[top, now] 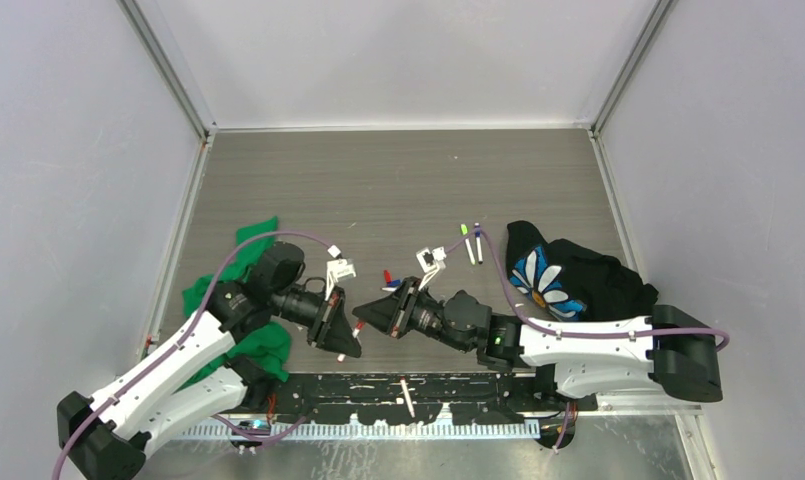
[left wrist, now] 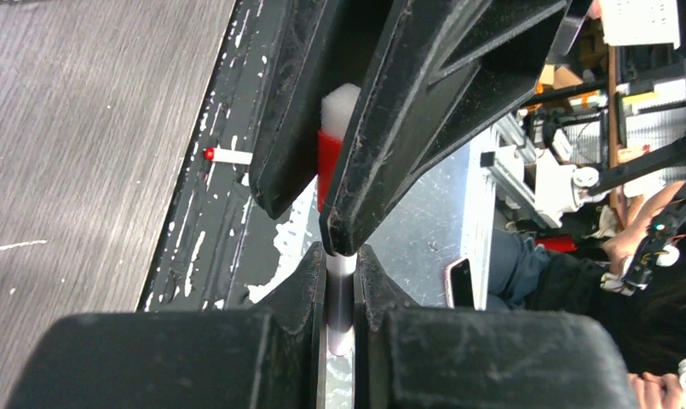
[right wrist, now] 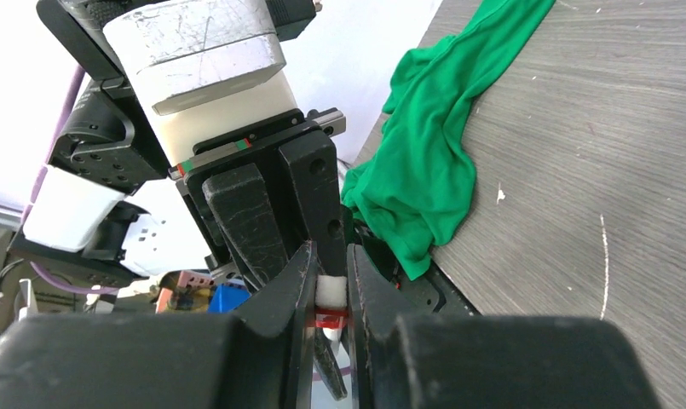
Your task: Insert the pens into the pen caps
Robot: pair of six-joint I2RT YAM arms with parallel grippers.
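Observation:
My left gripper is shut on a white pen [left wrist: 340,332], held upright in the left wrist view. Directly above it my right gripper [top: 363,319] has its fingers round a red cap [left wrist: 329,166] with a white top, in line with the pen; whether cap and pen are joined is hidden. In the right wrist view the red piece [right wrist: 329,319] sits between the right fingertips. The two grippers meet at the table's middle front.
Loose pens [top: 468,250] lie right of centre, others behind the grippers. A green cloth [top: 258,350] is at left, a black cloth [top: 618,290] at right. A pen [top: 407,398] lies on the front rail. The back of the table is clear.

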